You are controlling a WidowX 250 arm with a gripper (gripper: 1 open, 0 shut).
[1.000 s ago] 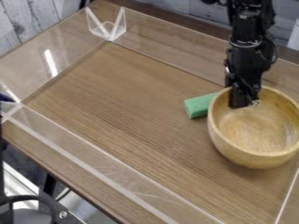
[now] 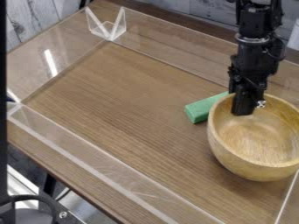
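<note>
A large tan wooden bowl (image 2: 251, 149) fills the right side of the camera view. My black gripper (image 2: 246, 103) reaches down from the top right onto the bowl's upper left rim and is shut on it. A green object (image 2: 205, 109) lies on the table just left of the bowl, partly hidden behind it.
The wooden table (image 2: 105, 105) is otherwise clear across its middle and left. A clear plastic piece (image 2: 107, 26) is at the back left. Dark cables and equipment are at the lower left edge.
The gripper and the bowl have shifted slightly down, toward the front of the table, with the bowl's front edge now lower in view.
</note>
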